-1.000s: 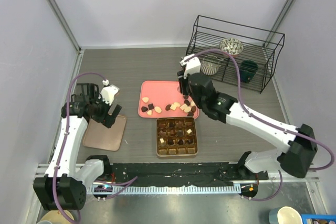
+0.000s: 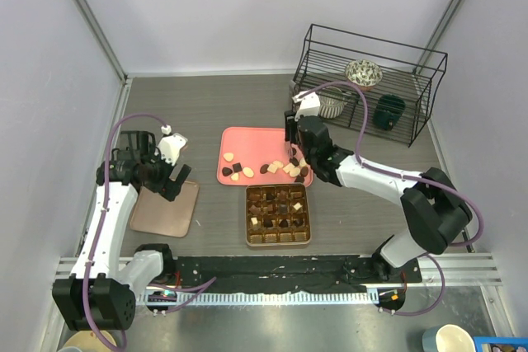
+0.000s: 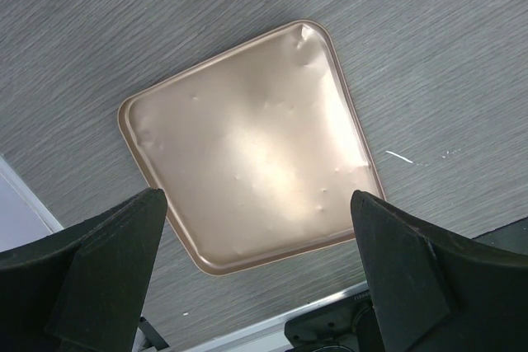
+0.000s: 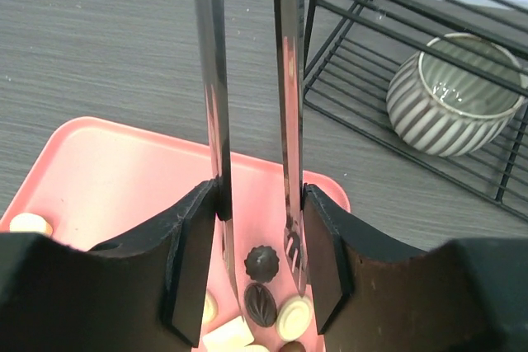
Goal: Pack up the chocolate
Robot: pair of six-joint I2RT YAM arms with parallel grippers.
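Several dark and cream chocolates are scattered on the pink tray. In front of it is a gold box with compartments, some holding chocolates. My right gripper is over the tray's right back side, fingers apart, with the two arms of metal tongs between them. The tongs' arms are spread; a round dark chocolate appears between their lower ends, but contact cannot be told. My left gripper stands open and empty above a flat gold lid.
A black wire rack with bowls and a dark green cup stands at the back right, close to the right gripper. Bare table lies between the gold lid and the pink tray.
The right gripper has shifted slightly right and now sits a little lower over the pink tray. Its elbow swung left and up. The left arm stayed still.
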